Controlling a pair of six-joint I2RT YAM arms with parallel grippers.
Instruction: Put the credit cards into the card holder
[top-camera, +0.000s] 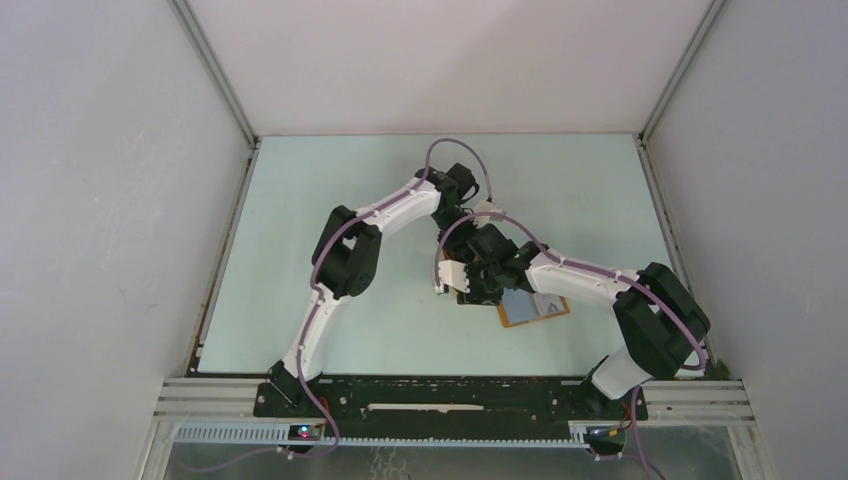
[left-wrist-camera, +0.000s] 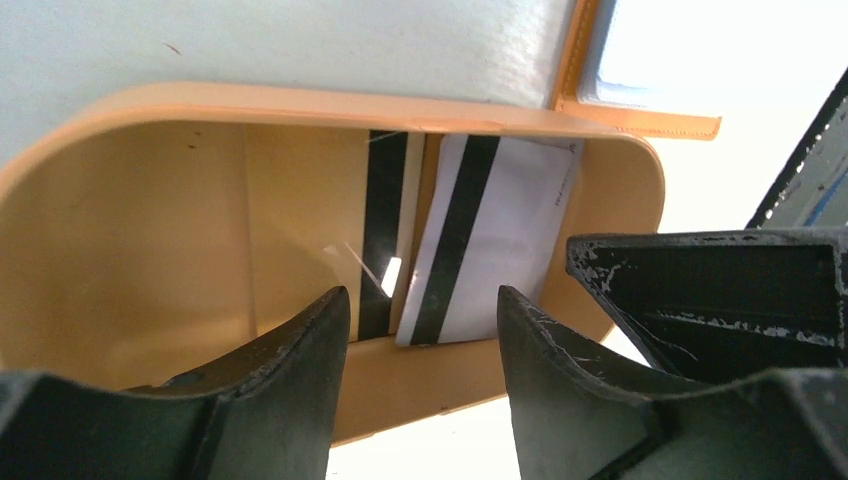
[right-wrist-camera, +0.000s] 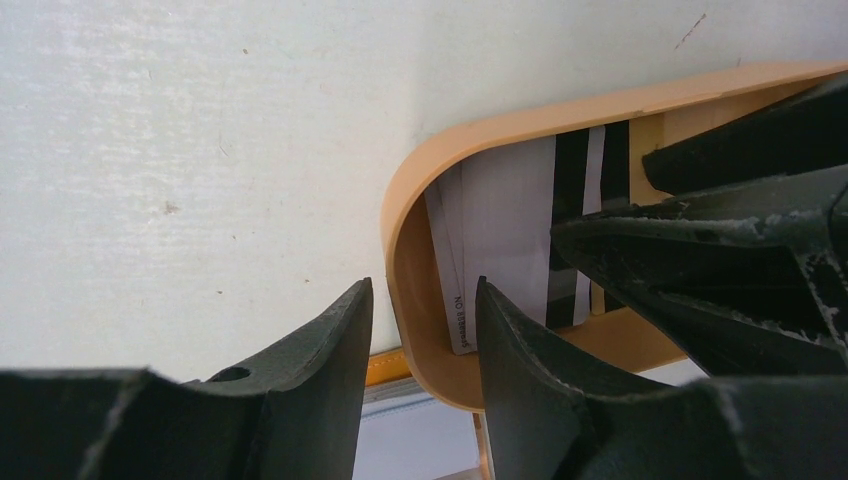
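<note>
A tan open-topped holder with rounded ends (left-wrist-camera: 300, 103) fills much of the left wrist view. Inside it stand a pale card with a black stripe (left-wrist-camera: 545, 200) and another black-striped card (left-wrist-camera: 383, 200). My left gripper is part open over the holder's near wall, which shows between its fingers. At the holder's rounded end, my right gripper is also part open, with the end wall between its fingers. Pale cards (right-wrist-camera: 508, 220) fill that end. Contact with the walls is unclear. From above, both arms mostly hide the holder.
An orange-edged flat piece with pale panels (top-camera: 533, 306) lies on the table just right of the holder. The two wrists are crowded close together, with the other arm's dark parts (right-wrist-camera: 740, 240) cutting into the right wrist view. Both table sides are clear.
</note>
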